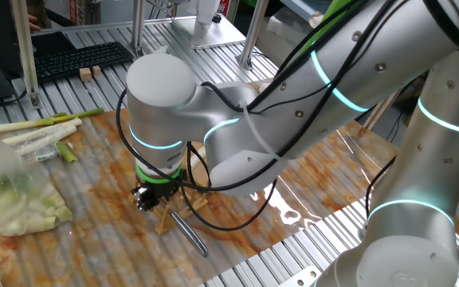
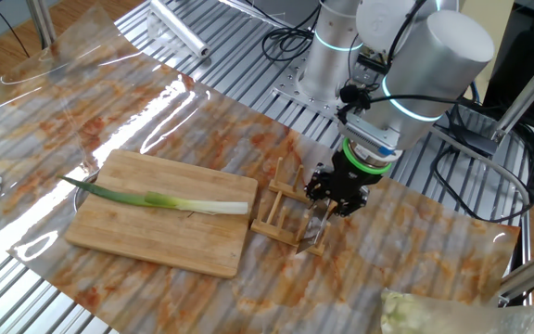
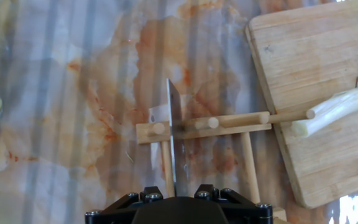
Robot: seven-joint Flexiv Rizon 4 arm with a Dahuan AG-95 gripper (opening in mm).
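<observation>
A knife with a grey handle (image 1: 190, 233) stands in a small wooden rack (image 2: 274, 209). Its thin blade (image 3: 174, 118) is seen nearly edge-on in the wrist view, rising between the rack's pegs. Exterior view 2 shows the blade pointing away from the robot's base. My gripper is low over the rack, close above the knife. Its black fingers (image 3: 149, 194) stand apart on either side of the blade's line, so it looks open. A dark rounded shape between them hides where the blade meets the handle.
A wooden cutting board (image 2: 109, 232) with a leek (image 2: 202, 206) on it lies beside the rack. A plastic bag of cut vegetables (image 1: 22, 203) and loose stalks (image 1: 42, 135) rest on the other side. The marbled sheet (image 1: 94, 247) between bag and rack is mostly bare.
</observation>
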